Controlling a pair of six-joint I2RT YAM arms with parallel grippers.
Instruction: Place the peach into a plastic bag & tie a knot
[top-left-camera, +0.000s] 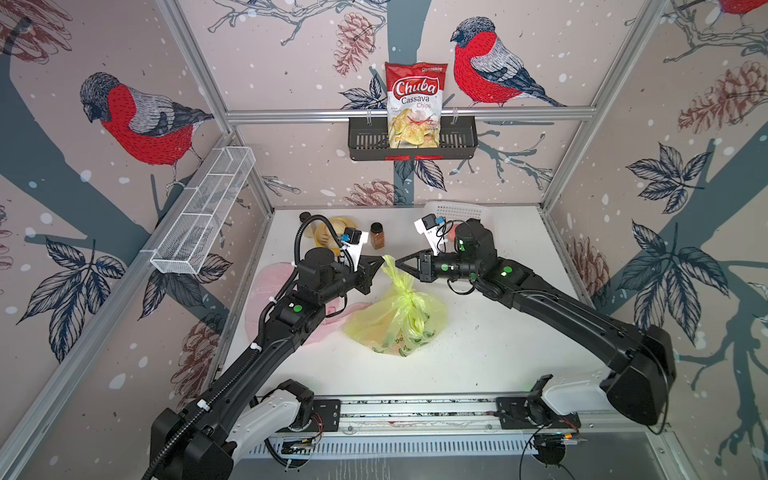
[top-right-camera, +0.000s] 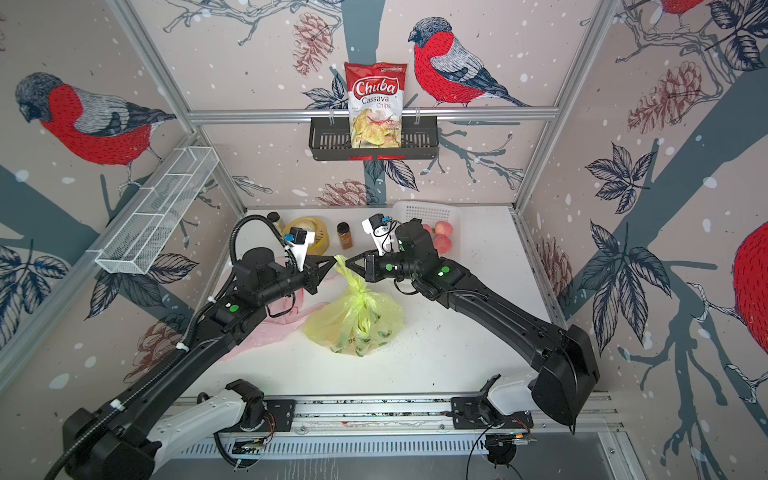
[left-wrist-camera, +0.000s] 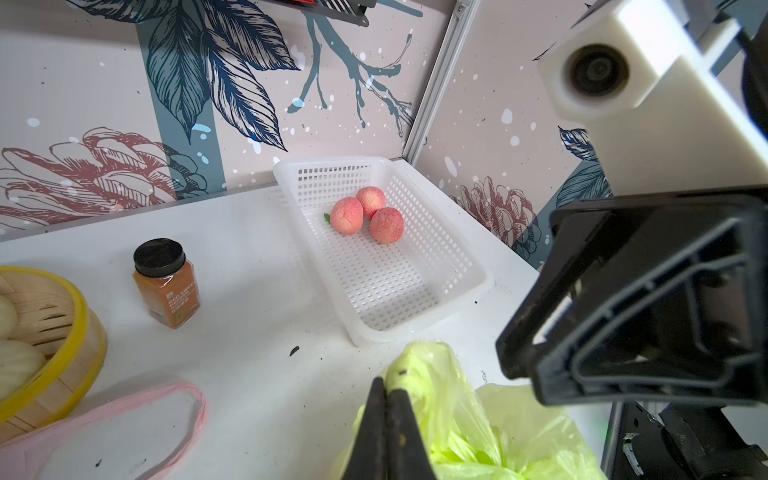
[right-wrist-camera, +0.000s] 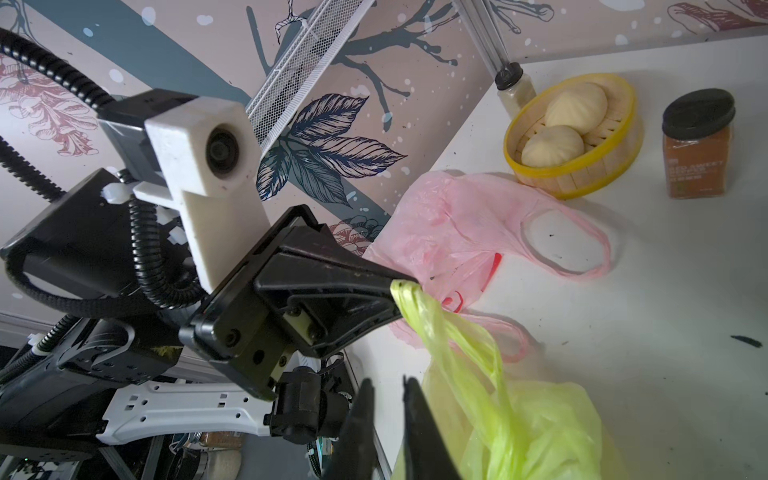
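Observation:
A yellow-green plastic bag (top-left-camera: 396, 320) rests on the table, its twisted top drawn up between my two grippers. My left gripper is shut on the bag's top, which shows at its fingertips in both wrist views. My right gripper faces it from the right, just beside the bag's neck; its fingers are blurred and slightly apart in the right wrist view, and I cannot tell whether anything is between them. Three peaches (left-wrist-camera: 386, 225) lie in a white perforated basket (left-wrist-camera: 464, 272) at the back right.
A pink bag (right-wrist-camera: 432, 216) lies at the left. Behind it are a steamer with buns (right-wrist-camera: 624, 160), a small jar (right-wrist-camera: 518, 88) and a spice jar (right-wrist-camera: 696, 160). A chip bag (top-left-camera: 414, 104) stands in a wall rack. The front table is clear.

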